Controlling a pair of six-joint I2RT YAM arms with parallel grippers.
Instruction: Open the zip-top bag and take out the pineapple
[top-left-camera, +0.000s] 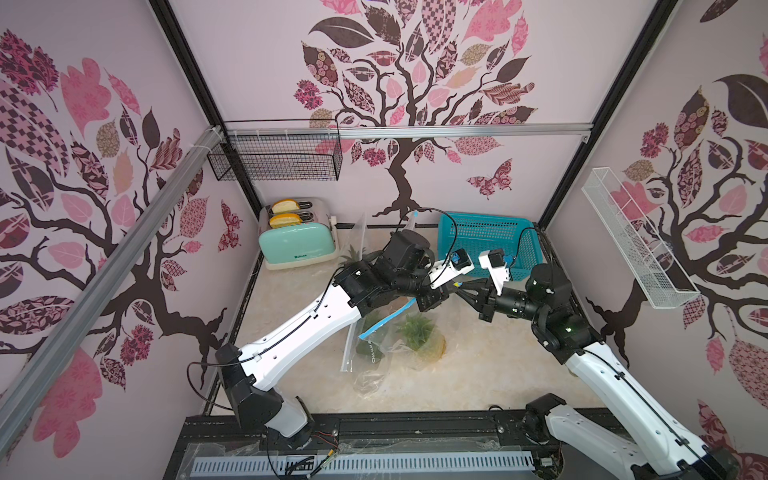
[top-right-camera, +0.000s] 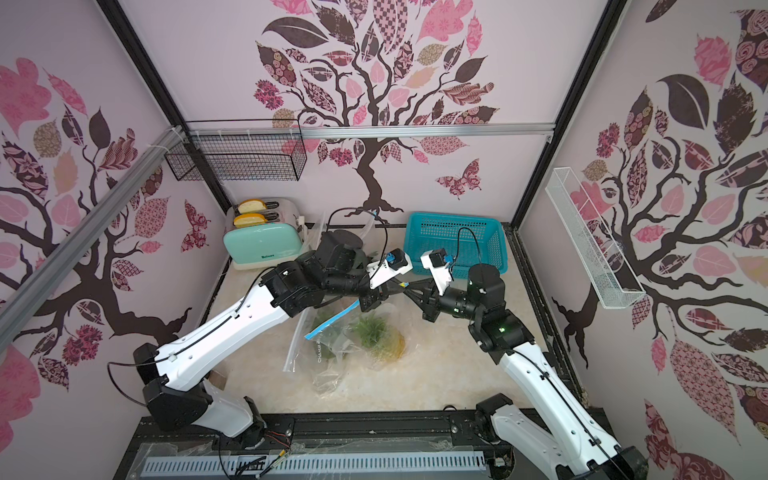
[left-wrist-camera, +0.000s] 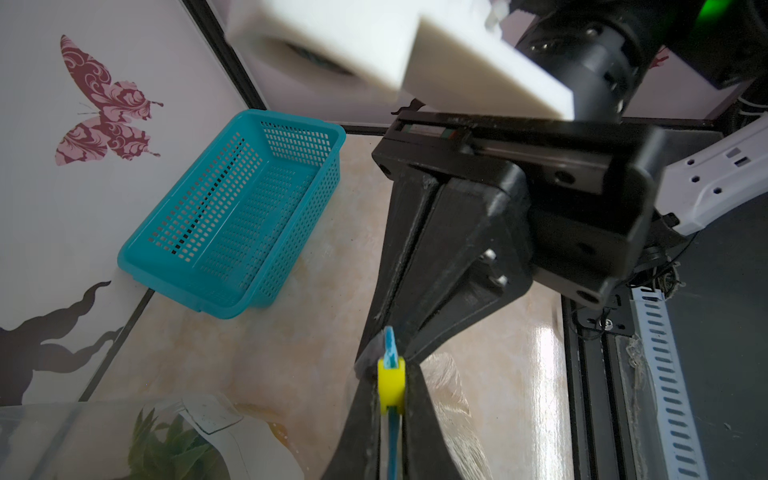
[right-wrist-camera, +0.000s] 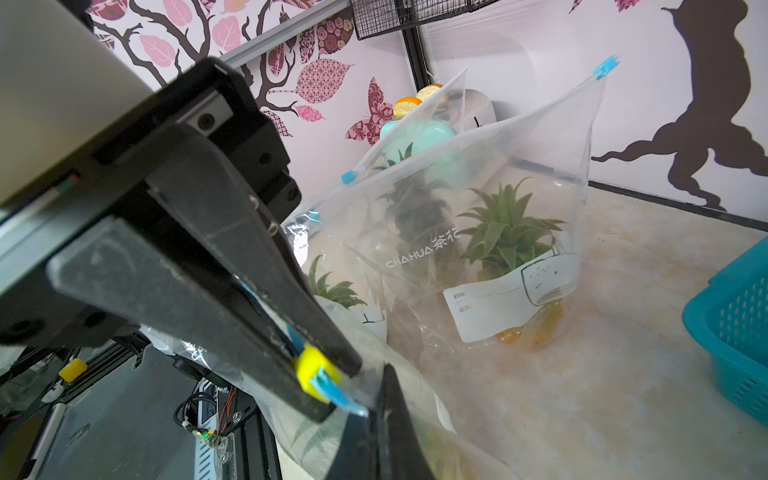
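Observation:
A clear bag with a blue zip strip (top-left-camera: 385, 319) hangs below my left gripper, which is shut on its small yellow slider (left-wrist-camera: 391, 385). Inside the lower bag a pineapple (top-left-camera: 432, 346) shows its yellow side and green leaves. My right gripper is shut, its fingertips meeting right beside the slider and the blue strip's short end. Whether a thin bag edge lies between them cannot be told. The two grippers face each other nearly tip to tip, and the left arm covers part of the bag in both top views.
Another zip bag (right-wrist-camera: 496, 176) with a pineapple stands behind, further bagged pineapples beside it. At the back are a teal toaster (top-left-camera: 298, 245) on the left and an empty blue basket (top-left-camera: 488, 217) on the right. The table's right front is clear.

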